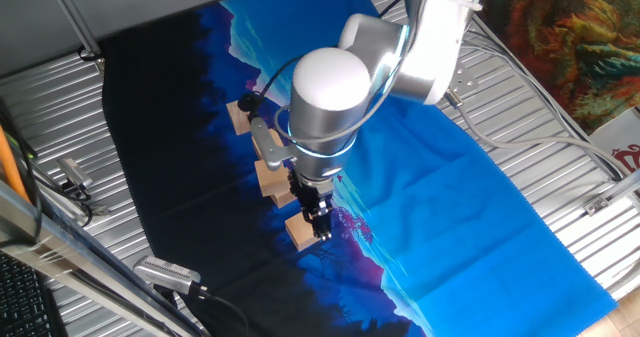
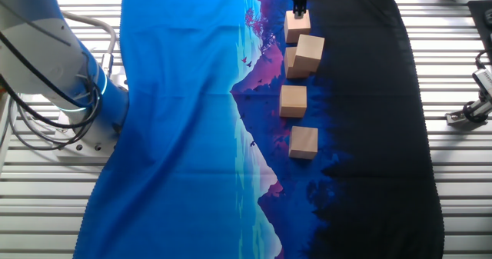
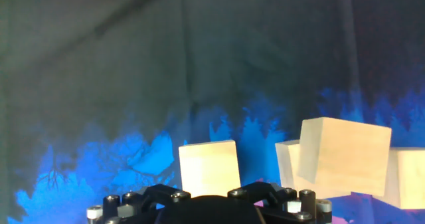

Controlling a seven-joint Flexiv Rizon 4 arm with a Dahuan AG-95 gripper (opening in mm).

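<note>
Several plain wooden cubes lie in a rough row on the cloth. My gripper (image 1: 318,231) hangs over the end cube (image 1: 301,233), which shows between and beyond the fingers in the wrist view (image 3: 209,167). The fingers (image 3: 310,204) stand wide apart with nothing held. Beside that cube, one tilted cube (image 2: 310,52) rests on a lower cube (image 2: 291,62), partly hidden beneath it. Two more cubes, a middle one (image 2: 293,101) and a far-end one (image 2: 304,143), sit apart on the cloth. Exterior view 2 shows only the gripper's tip (image 2: 300,4) at the top edge, by the end cube.
The blue and black cloth (image 2: 184,136) has wide bare areas on both sides of the row and is somewhat wrinkled. A camera-like device (image 1: 167,274) stands at the cloth's edge. Cables and a metal frame (image 1: 75,247) are at the left.
</note>
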